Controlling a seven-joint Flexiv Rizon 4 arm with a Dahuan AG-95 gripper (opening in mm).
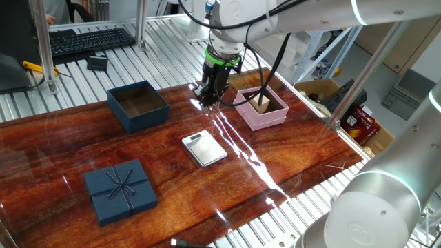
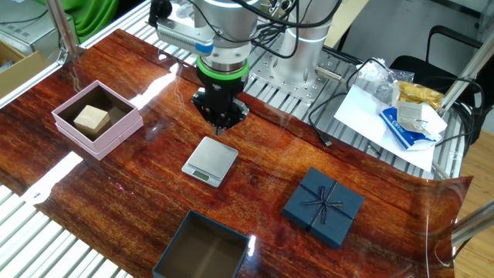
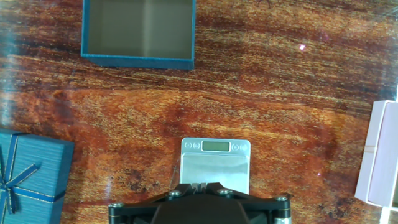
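Note:
My gripper point(image 2: 218, 130) hangs over the table, pointing down, above and a little behind the silver scale point(image 2: 211, 162). In the wrist view its fingertips point(image 3: 194, 186) meet, with nothing showing between them, and they cover the near part of the scale point(image 3: 214, 165). A wooden block point(image 2: 92, 120) sits inside the open pink box point(image 2: 117, 140). The open dark blue box point(image 1: 138, 124) looks empty in exterior view 1. The dark blue box's lid, with a ribbon bow point(image 1: 121, 191), rests on the table, apart from the boxes. Nothing lies on the visible part of the scale.
Bare wood-patterned tabletop point(image 1: 172, 186) separates the boxes and the scale. A white sheet point(image 2: 363, 123) carries a blue packet point(image 2: 405, 131) beside the robot's base. Black cables point(image 1: 282, 52) hang along the arm, and one crosses in front of the pink box in exterior view 1.

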